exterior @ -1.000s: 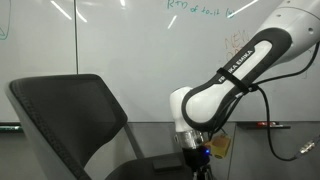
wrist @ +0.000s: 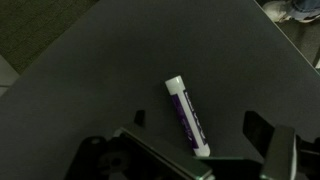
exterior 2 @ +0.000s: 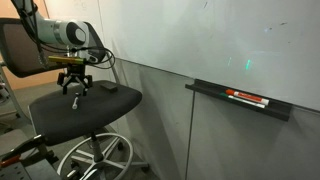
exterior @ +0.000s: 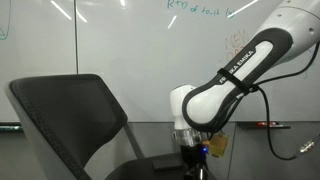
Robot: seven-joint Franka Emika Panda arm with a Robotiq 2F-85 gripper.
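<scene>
A white marker with a purple label lies on the dark chair seat in the wrist view. My gripper is open above the seat, its dark fingers spread to either side of the marker. Nothing is held between them. In exterior view 2 the gripper points down over the chair seat; the marker is too small there to make out well. The fingertips are hard to make out in exterior view 1, low beside the chair.
The chair's backrest rises to the left of the arm. A small dark object rests on the seat near its back. A whiteboard and a tray holding markers line the wall.
</scene>
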